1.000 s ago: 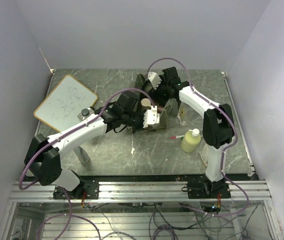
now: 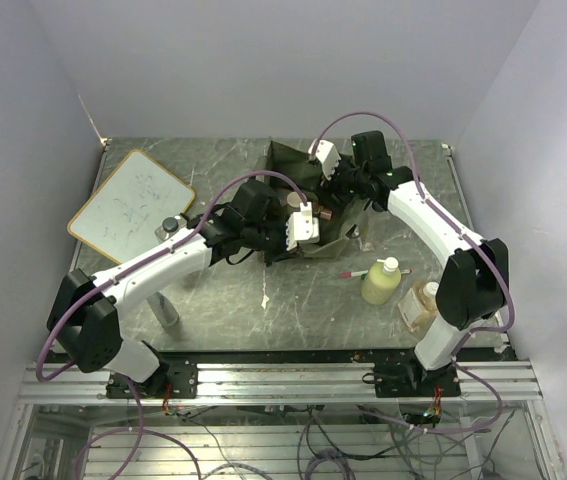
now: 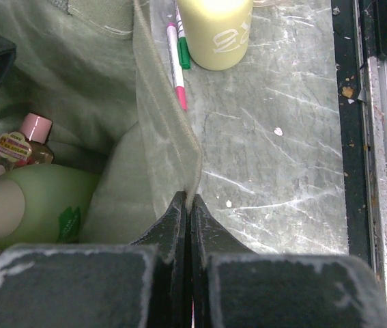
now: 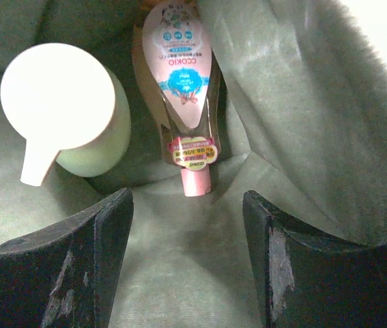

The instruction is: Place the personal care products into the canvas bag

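The olive canvas bag (image 2: 313, 240) stands at the middle back. My left gripper is shut on the bag's near rim, visible between its fingertips. My right gripper hangs open inside the bag, above a bottle with pink cap (image 4: 183, 68) and a green pump bottle with white top (image 4: 56, 96). Outside, a yellow pump bottle (image 2: 381, 285) and an amber bottle (image 2: 418, 308) stand at the front right.
Markers (image 3: 176, 61) lie beside the yellow bottle. A whiteboard (image 2: 128, 210) is at the back left, a grey cylinder (image 2: 163, 308) at the front left. The front middle table is clear.
The right arm has moved rightward across the bag, its elbow shifting right. The bag's back has spread wider. The left arm stays in place.
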